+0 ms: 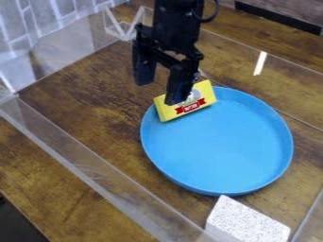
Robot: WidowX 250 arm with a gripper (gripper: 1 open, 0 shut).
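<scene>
My black gripper (164, 71) hangs above the yellow box (195, 104), its fingers open and pointing down, partly covering the box's upper left. The box, with a red label, lies on the rim area of a large blue plate (217, 151), at its back left. Whether the fingers touch the box cannot be told from this view.
A white speckled block (246, 223) lies in front of the plate at the lower right. Clear plastic walls run along the left side. The wooden floor (82, 113) left of the plate is bare.
</scene>
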